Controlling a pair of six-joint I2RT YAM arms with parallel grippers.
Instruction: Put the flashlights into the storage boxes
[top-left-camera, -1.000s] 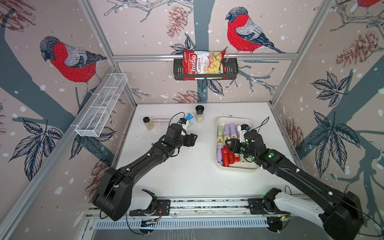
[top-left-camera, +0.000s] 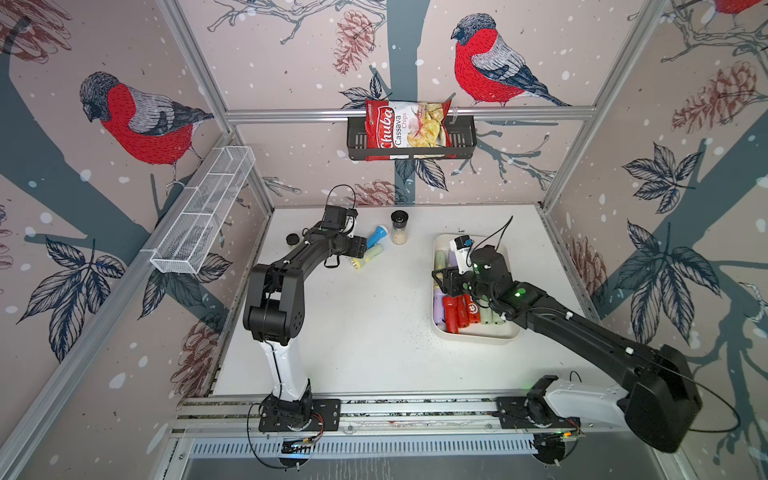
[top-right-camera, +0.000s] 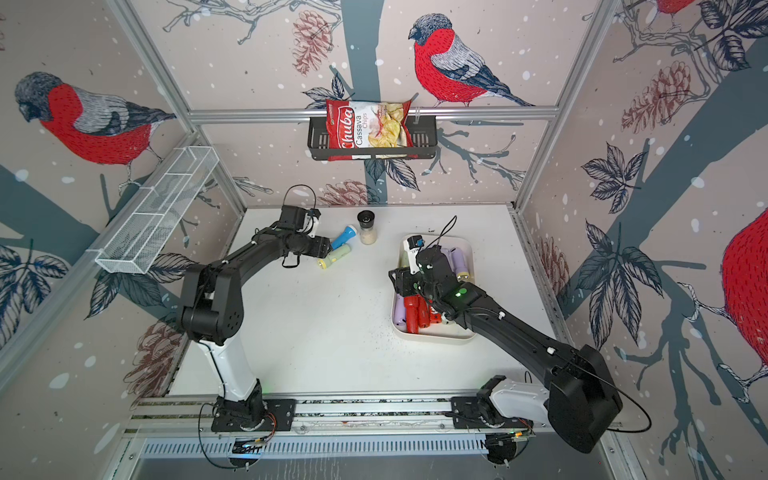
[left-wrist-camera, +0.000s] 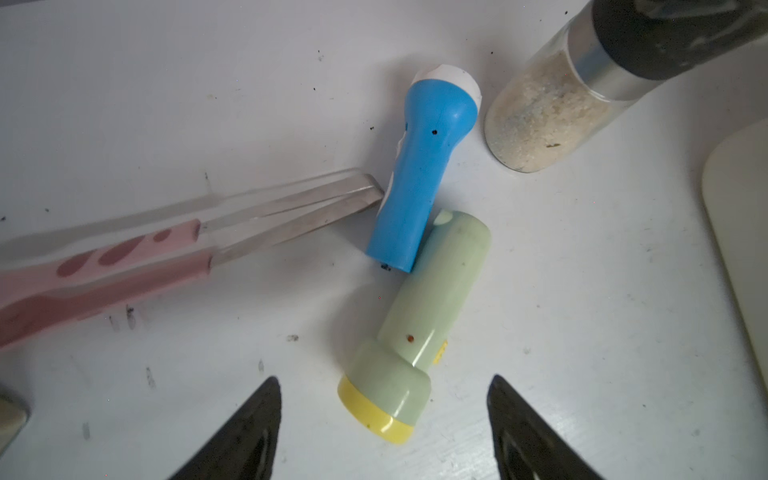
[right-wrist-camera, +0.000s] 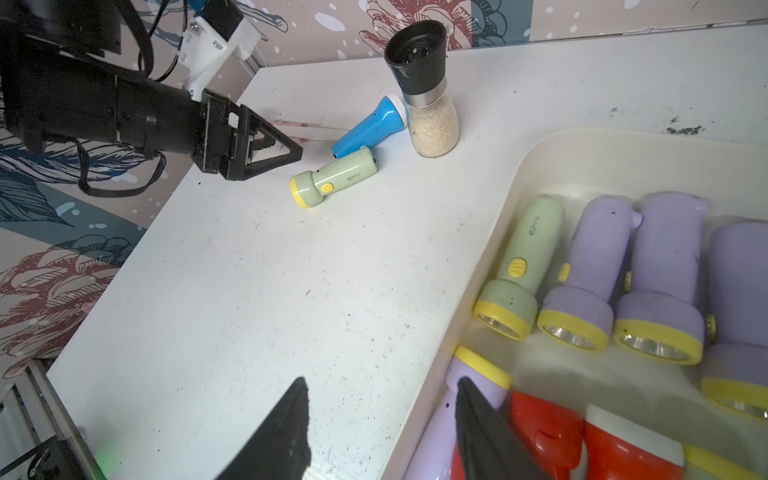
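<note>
A pale green flashlight (left-wrist-camera: 424, 304) with a yellow rim lies on the table, its lens end pointing toward my left gripper. That gripper stands open just short of it, nothing between its fingers. Touching the green one's tail end is a blue flashlight (left-wrist-camera: 420, 160) with a white cap. The cream storage box (top-left-camera: 476, 339) on the right holds purple flashlights (right-wrist-camera: 660, 264), another green flashlight (right-wrist-camera: 524, 260) and red ones (right-wrist-camera: 548, 432). Over the box's left wall hovers my right gripper, partly open and empty.
Pink-handled tongs (left-wrist-camera: 168, 264) lie left of the blue flashlight, their tips touching it. A glass grinder with a black top (right-wrist-camera: 432, 120) stands behind the flashlights. Bare table (top-left-camera: 368, 336) stretches between the arms. A dark shelf (top-left-camera: 412, 152) hangs at the back.
My left arm has swung back and left, from the middle of the table to the flashlights. The right gripper has shifted slightly left and toward the back over the box.
</note>
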